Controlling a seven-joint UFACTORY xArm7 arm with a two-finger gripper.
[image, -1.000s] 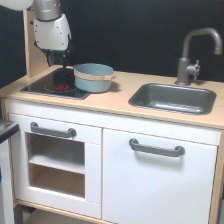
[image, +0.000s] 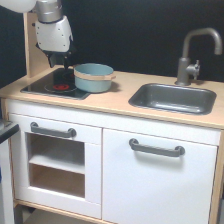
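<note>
A blue-grey pot (image: 96, 80) with tan handles stands upright at the right side of the black stove top (image: 42, 86), partly over the wooden counter. From the upper left, the white arm reaches down with my gripper (image: 63, 63) just left of the pot, above the stove. The gripper's dark fingers blur into the dark background, so their opening is unclear. I cannot tell whether they touch the pot's left handle. A red ring glows on the stove below.
To the right, a grey sink (image: 174, 98) with a tall faucet (image: 190, 55) is set into the wooden counter (image: 120, 100). Bare counter lies between pot and sink. Below are a white cabinet door (image: 150, 180) and an oven front with a grey handle (image: 53, 131).
The arm and gripper have shifted slightly to the right. The pot stands in nearly the same place.
</note>
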